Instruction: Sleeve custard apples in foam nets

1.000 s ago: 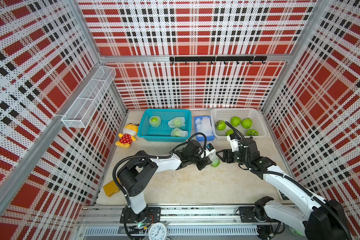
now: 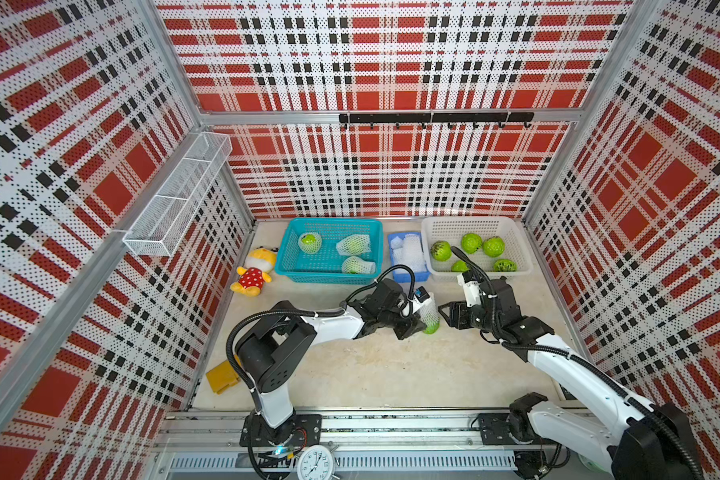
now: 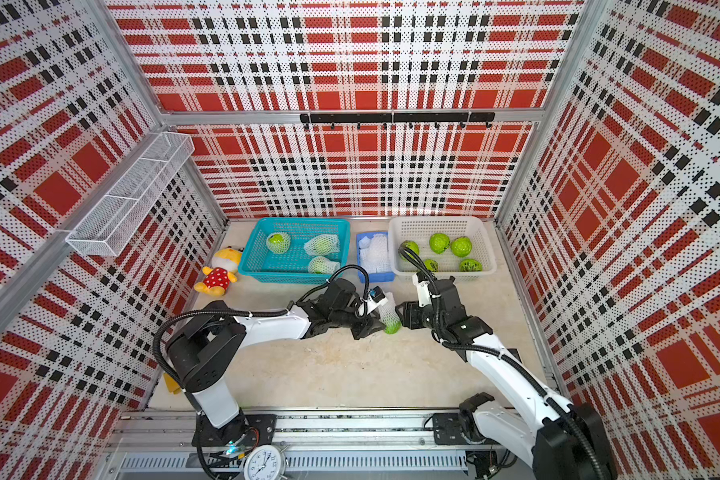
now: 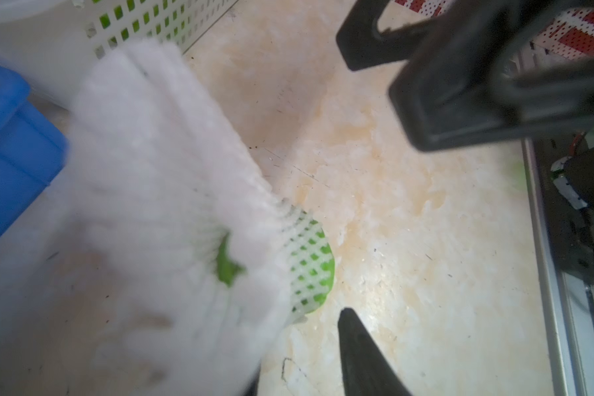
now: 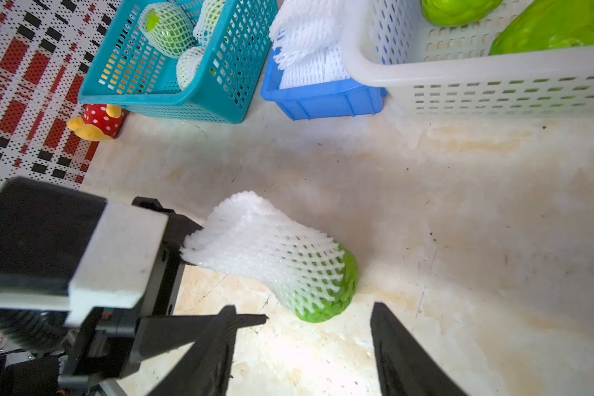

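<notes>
A green custard apple (image 5: pixel 330 297) sits on the table, partly inside a white foam net (image 5: pixel 270 244) whose loose end stands up toward my left gripper (image 2: pixel 417 318). In the left wrist view the net (image 4: pixel 151 191) fills the foreground; whether the left fingers grip it is unclear. My right gripper (image 2: pixel 448 314) stands open just right of the apple, its fingertips above the table in the right wrist view, nothing between them.
Behind stand a teal basket (image 2: pixel 328 276) with netted apples, a blue box (image 5: pixel 323 105) of nets, and a white basket (image 2: pixel 516 240) of bare apples. A plush toy (image 2: pixel 252 280) lies at left. The front table is clear except for the netted apple and a yellow block at left.
The net's loose end stands higher and more stretched out beside the left gripper. My right gripper has shifted very slightly to the right.
</notes>
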